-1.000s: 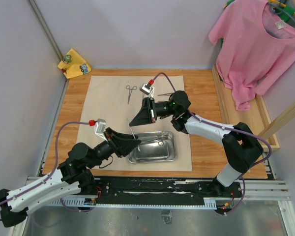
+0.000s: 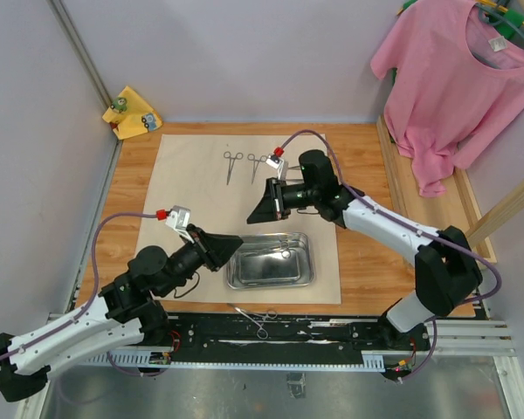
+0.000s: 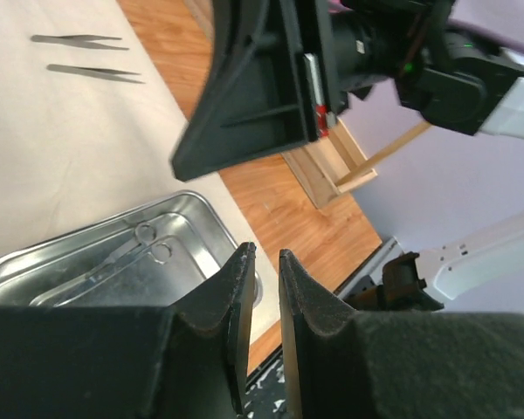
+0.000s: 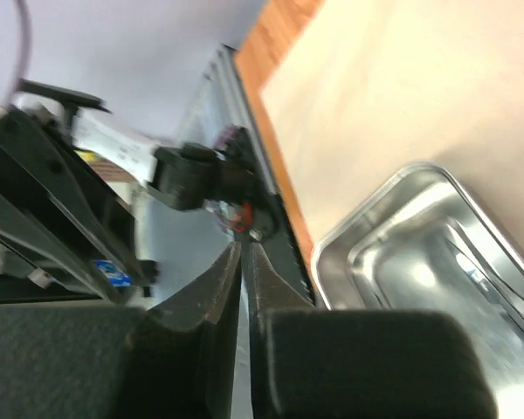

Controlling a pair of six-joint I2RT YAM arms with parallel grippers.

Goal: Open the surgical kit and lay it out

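A steel tray (image 2: pixel 270 279) holding scissor-like instruments lies at the front of the beige mat (image 2: pixel 183 157); more instruments (image 2: pixel 230 166) lie toward the back of the mat. My left gripper (image 2: pixel 236 243) hovers over the tray's left part, looking shut in its wrist view; I cannot tell what is between its fingers. My right gripper (image 2: pixel 257 217) is above and behind the tray, its fingertips close together in the right wrist view, with nothing visible held.
A pink shirt (image 2: pixel 454 87) hangs over a wooden frame at the right. A yellow patterned cloth (image 2: pixel 135 113) lies at the back left. Instruments also show below the table's front edge.
A thin instrument seen between the grippers a second ago no longer shows there. The right gripper and arm have shifted to the right, away from the left gripper.
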